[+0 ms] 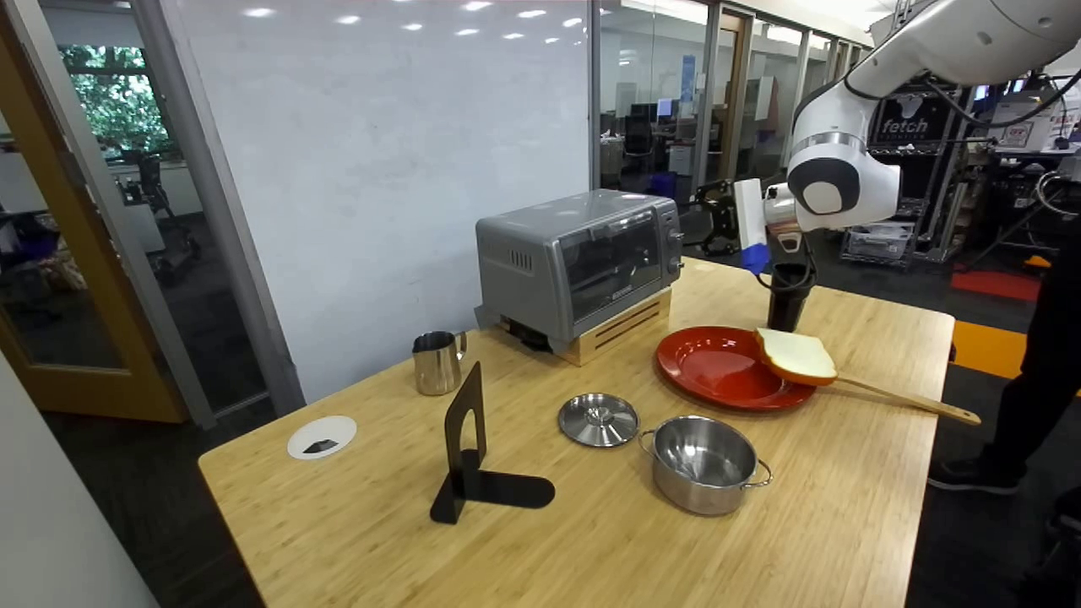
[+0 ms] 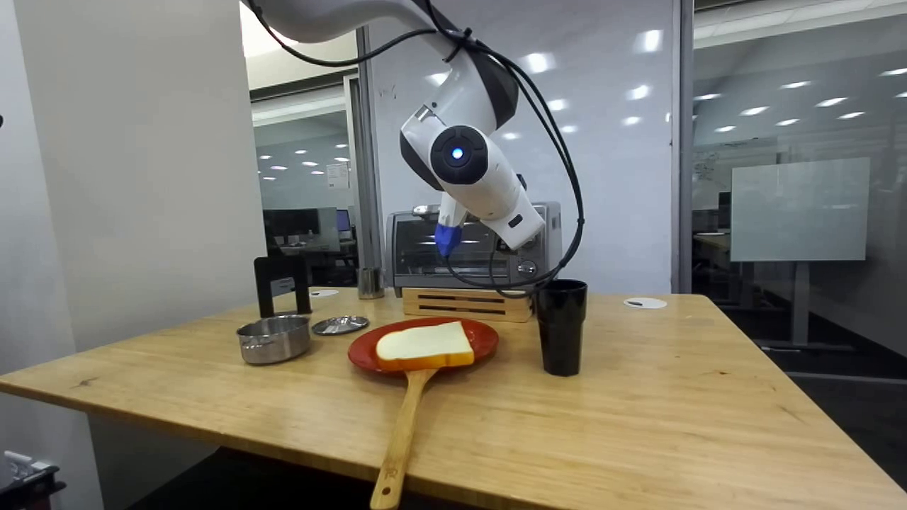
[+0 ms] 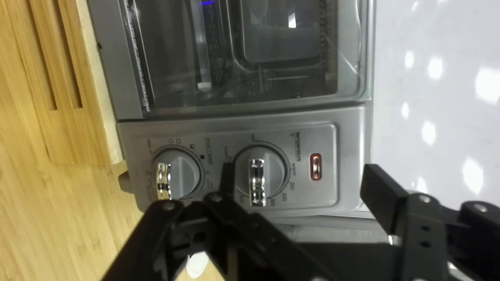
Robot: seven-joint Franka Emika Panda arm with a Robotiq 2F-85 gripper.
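Note:
In the wrist view my gripper faces the control panel of the grey toaster oven (image 3: pixel 243 117), its black fingers (image 3: pixel 378 189) part open with nothing held. Just left of the temperature knob (image 3: pixel 276 168) lies the left finger's tip, as seen from this camera. The timer knob (image 3: pixel 185 175) shows farther left, below a small red-rimmed indicator light (image 3: pixel 316 166) in oven terms. From the side, a small gap separates the gripper from the oven (image 1: pixel 578 263). The oven's glass door (image 1: pixel 608 265) is closed. In exterior view 2 the arm hides the fingers.
A tall black cup (image 2: pixel 562 327) stands beneath the arm. Bread (image 1: pixel 795 355) on a wooden-handled spatula (image 1: pixel 912 400) rests over the red plate (image 1: pixel 709 370). Also out are a steel pot (image 1: pixel 704 471), its lid (image 1: pixel 598 420), a pitcher (image 1: pixel 437 365) and a black bookend (image 1: pixel 471 476).

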